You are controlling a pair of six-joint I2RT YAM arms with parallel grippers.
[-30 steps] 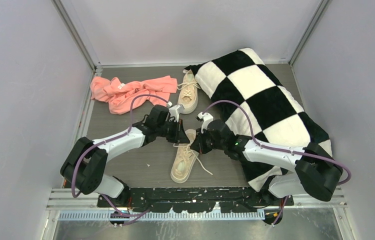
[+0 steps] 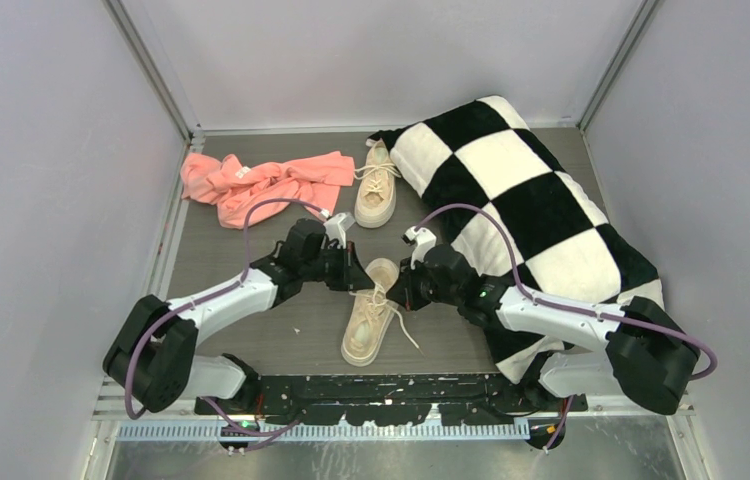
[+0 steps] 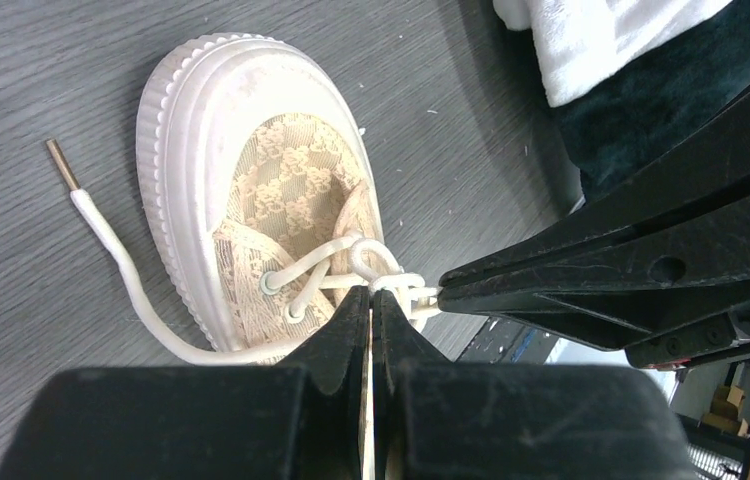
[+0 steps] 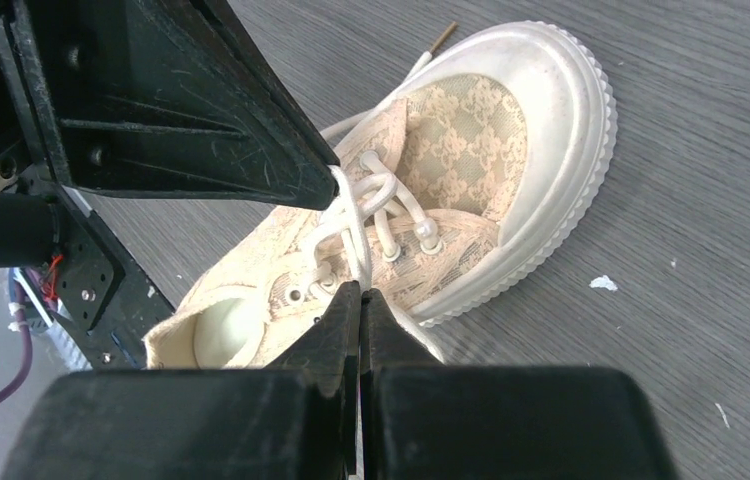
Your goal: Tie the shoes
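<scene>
A beige lace shoe [image 2: 366, 330] lies in the middle front, its white laces [image 3: 376, 260] looped over the eyelets. My left gripper is shut on a thin lace strand at its tips. From the other side, my right gripper is likewise shut on a white lace. In each wrist view, the other gripper's tip touches the knot area. A loose lace end [image 3: 121, 260] lies on the floor beside the toe. A second laced shoe [image 2: 376, 195] sits behind.
A pink cloth [image 2: 251, 185] lies at the back left. A black-and-white checkered cushion [image 2: 541, 220] fills the right side, close to my right arm. Bare grey floor [image 2: 221, 260] shows on the left.
Both arms have drawn slightly outward from each other, the left one leftward and the right one rightward. The shoes have stayed in place.
</scene>
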